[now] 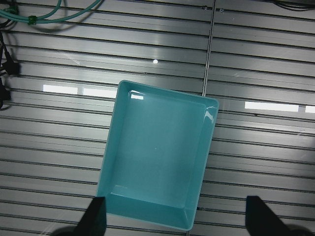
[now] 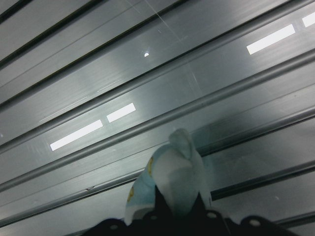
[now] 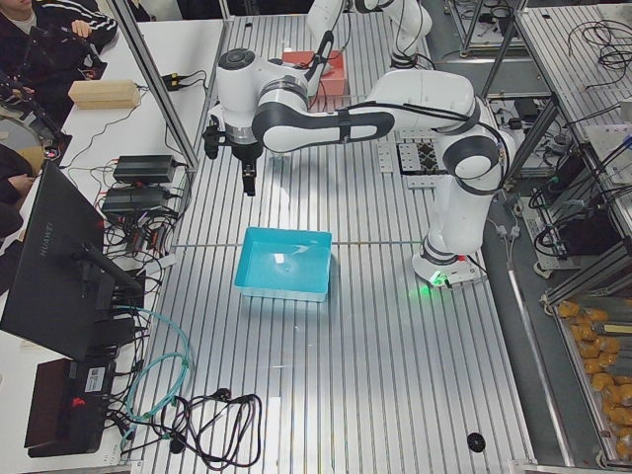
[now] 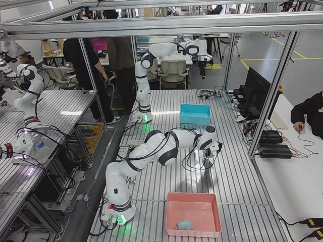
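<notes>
A teal bin point(image 1: 157, 147) lies empty on the slatted table. My left gripper hovers high above it, just beyond one edge in the camera left view point(image 3: 249, 183), open with nothing between its dark fingers. My right gripper is shut on a light blue and white soft cloth item point(image 2: 167, 172) with small yellow marks, above bare slats. In the camera right view the pink bin point(image 4: 193, 209) holds a round grey-blue object point(image 4: 184, 225).
Coiled cables point(image 3: 217, 425) lie at the table's near left, with a monitor point(image 3: 59, 257) alongside. The middle slats between the bins are mostly clear.
</notes>
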